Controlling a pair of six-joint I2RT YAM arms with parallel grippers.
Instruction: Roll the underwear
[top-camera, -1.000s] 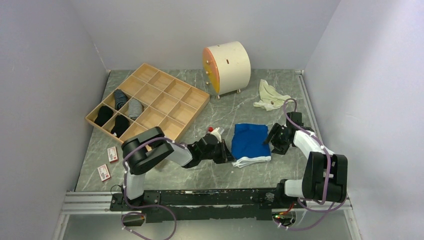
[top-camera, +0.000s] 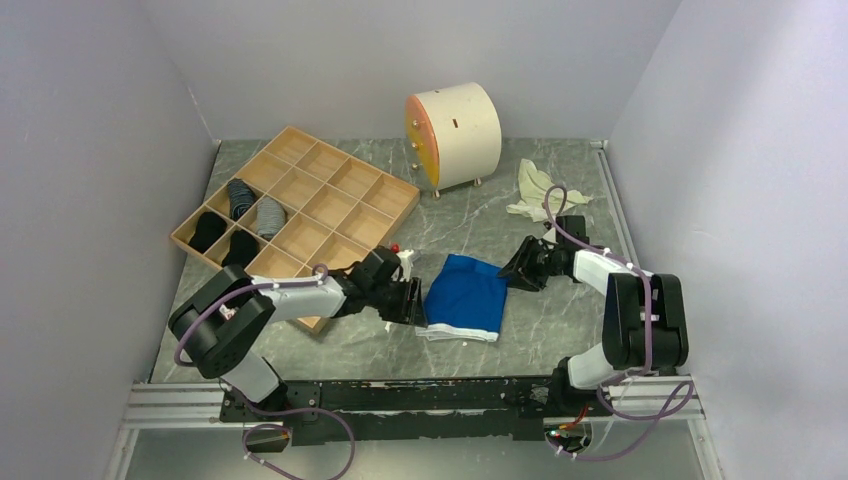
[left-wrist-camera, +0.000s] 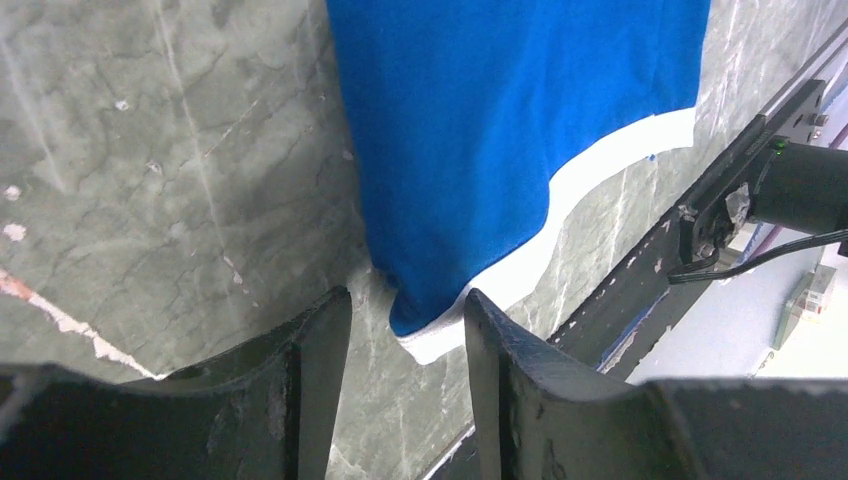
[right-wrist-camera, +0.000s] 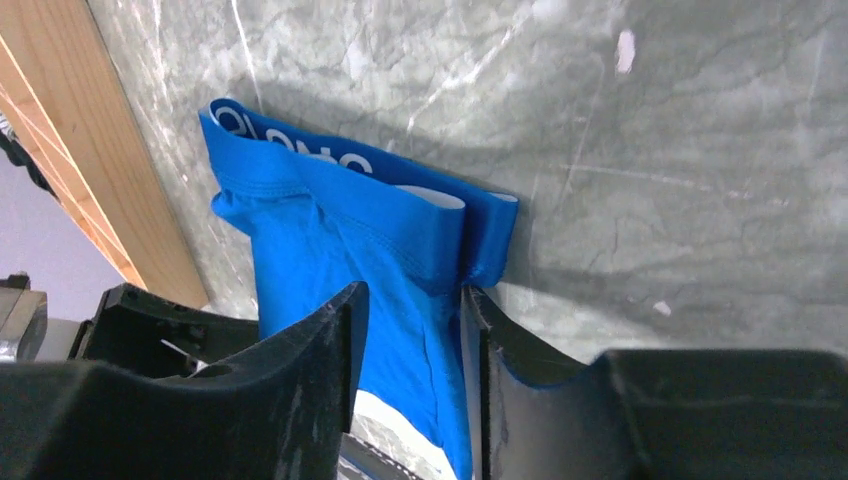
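The blue underwear (top-camera: 466, 292) lies folded on the grey marbled table, its white band (top-camera: 460, 332) toward the front edge. At its front left corner, my left gripper (top-camera: 416, 310) stands part open. In the left wrist view, a blue and white corner (left-wrist-camera: 430, 325) sits between the spread fingertips, not pinched. My right gripper (top-camera: 507, 276) is at the upper right corner, also part open. The right wrist view shows the lettered waistband (right-wrist-camera: 350, 165) beyond the fingertips. A cloth edge (right-wrist-camera: 435, 315) runs between those fingers, close to the right one (right-wrist-camera: 485, 340).
A wooden compartment box (top-camera: 318, 190) with several dark and grey rolled items stands at the left, partly behind the left arm. A cream drum-shaped cabinet (top-camera: 460, 130) is at the back. Pale cloth (top-camera: 537, 190) lies back right.
The underwear and my left gripper shifted left across the table. My right gripper has moved left, to the cloth's upper right corner.
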